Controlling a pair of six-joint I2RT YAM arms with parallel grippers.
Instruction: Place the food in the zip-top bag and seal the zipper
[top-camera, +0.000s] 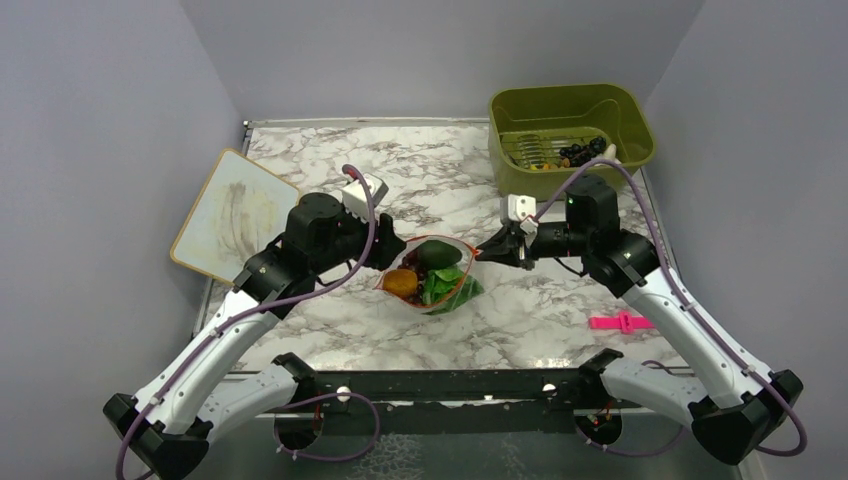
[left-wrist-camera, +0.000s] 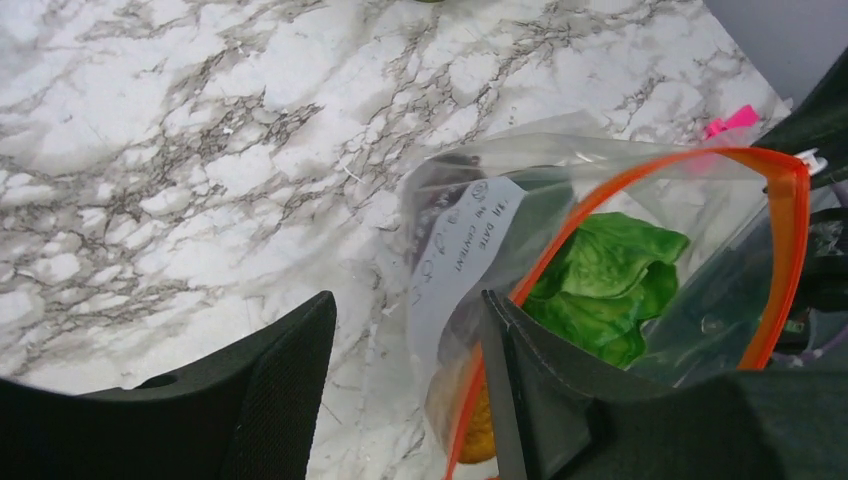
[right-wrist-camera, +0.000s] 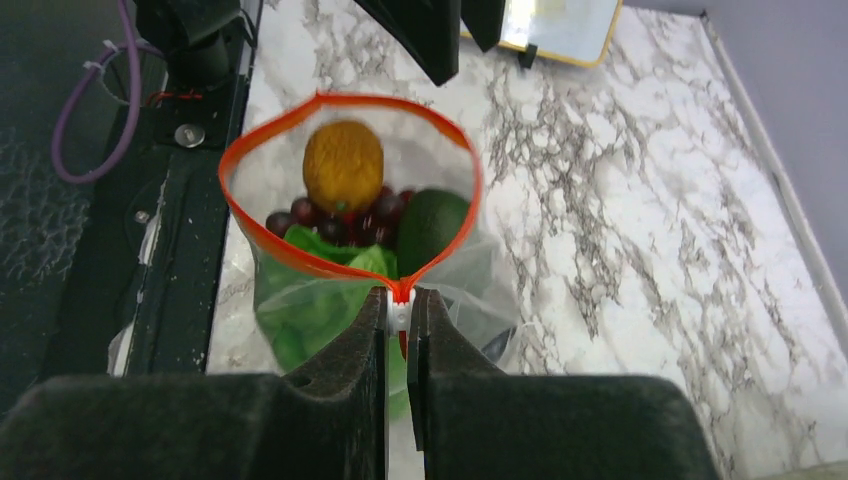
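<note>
The clear bag (left-wrist-camera: 430, 300) with an orange rim stands mouth open between my two arms. Inside lie an avocado (top-camera: 438, 254), a round orange-brown item (right-wrist-camera: 343, 165), leafy greens (left-wrist-camera: 610, 270) and several dark red round fruits (right-wrist-camera: 330, 228). My right gripper is shut on the bag's rim, at a small white piece where the orange edges meet. At the opposite side of the mouth, my left gripper is open, with part of the orange rim showing between its fingers beside the right-hand one.
At the back right stands a green bin (top-camera: 500, 165) holding dark fruit and other food. A white board (top-camera: 228, 215) leans at the left. Something pink (top-camera: 622, 322) lies at the front right. The marble surface behind and in front of the bag is clear.
</note>
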